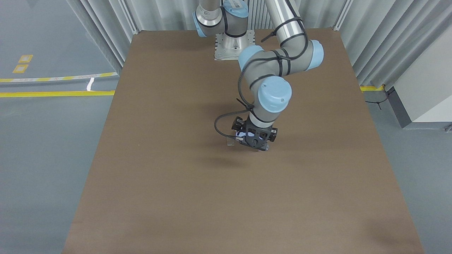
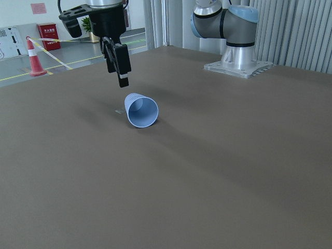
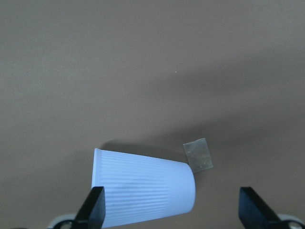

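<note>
A light blue ribbed cup (image 2: 141, 111) (image 3: 138, 188) lies on its side on the brown table, its opening toward the left camera. In the front view it is mostly hidden beneath my gripper (image 1: 254, 136). In the wrist view my gripper stands open, its two dark fingertips wide apart at the bottom, with the cup lying below near the left one. The left view shows the gripper above the cup, clear of it. A small clear square patch (image 3: 198, 155) lies on the table beside the cup's narrow end.
The bare table (image 1: 241, 199) is clear all round. My own arm's base (image 2: 238, 65) stands at the back. Beyond the table edges are grey floor and curtains.
</note>
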